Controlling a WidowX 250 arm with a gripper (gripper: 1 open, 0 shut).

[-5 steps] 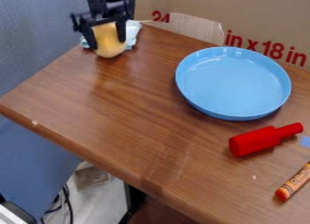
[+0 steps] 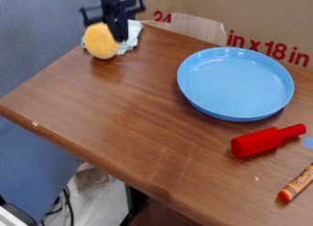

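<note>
My gripper (image 2: 110, 19) is at the top left, blurred, above a round yellow-orange object (image 2: 101, 43) that rests on or beside a pale crumpled cloth (image 2: 130, 36) at the table's far left corner. Whether the fingers are open or shut is too blurred to tell.
A blue plate (image 2: 235, 83) takes up the right of the wooden table. A red bottle (image 2: 259, 141) and an orange crayon-like stick (image 2: 297, 182) lie at the right. The table's middle and front left are clear. Cardboard stands behind.
My gripper has lifted up from around the yellow object, which now shows more fully and sits a little left of where it was a second ago.
</note>
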